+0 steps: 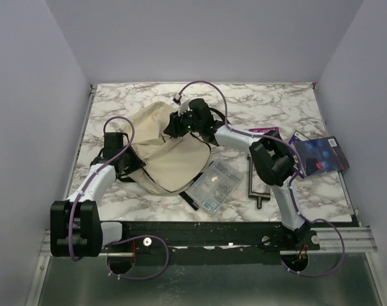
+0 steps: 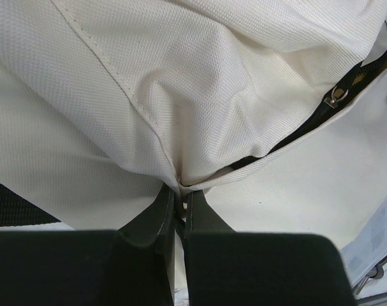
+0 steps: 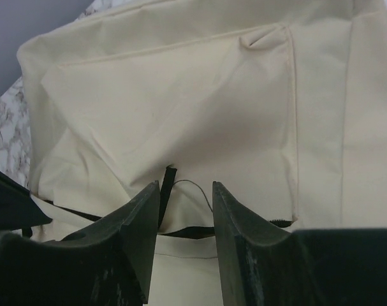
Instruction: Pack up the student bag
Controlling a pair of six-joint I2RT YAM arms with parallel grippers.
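Note:
A cream fabric bag (image 1: 174,166) with black straps and a zipper (image 2: 333,97) lies on the left-middle of the marble table. My left gripper (image 1: 139,164) is shut on the bag's fabric at its left side, beside the zipper's edge. My right gripper (image 1: 173,131) is part open above the back-middle of the bag, over the zipped opening and a black zipper pull (image 3: 167,185), with nothing visible held between its fingers.
A clear plastic case (image 1: 213,186) lies right of the bag, a dark bracket-like item (image 1: 259,199) beside it. Books and folders (image 1: 321,153) lie at the right, partly under the right arm. The back of the table is mostly clear.

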